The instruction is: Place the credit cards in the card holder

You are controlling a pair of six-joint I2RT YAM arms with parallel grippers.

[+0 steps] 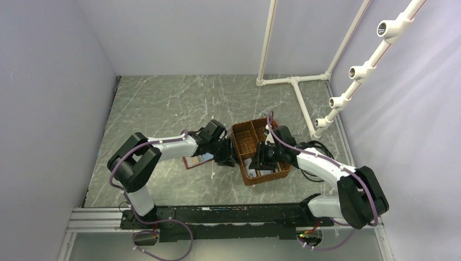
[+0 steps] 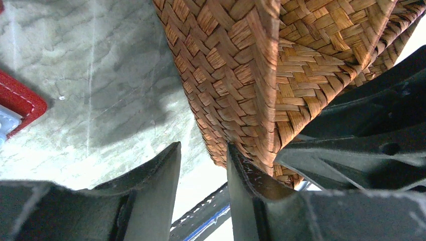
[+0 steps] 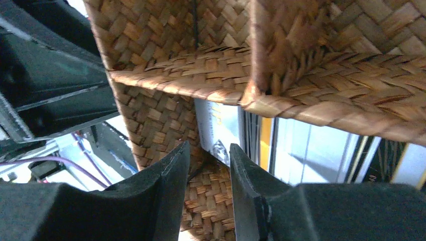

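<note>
The brown woven holder (image 1: 247, 142) has several compartments. Upright cards fill its front part, among them a white card (image 3: 216, 125) against the left wall and pale cards (image 3: 311, 145) further right. My right gripper is open over the compartment, its tips on either side of the white card's lower corner. Whether they touch the card cannot be made out. Outside the holder's left wall stands my left gripper. Its fingertips are apart beside the woven corner, with no card showing between them.
A red-edged tray (image 1: 200, 162) with pale contents lies under the left arm. White pipes (image 1: 305, 106) and black cable (image 1: 321, 155) are behind and right of the holder. The grey table is bare at the back left.
</note>
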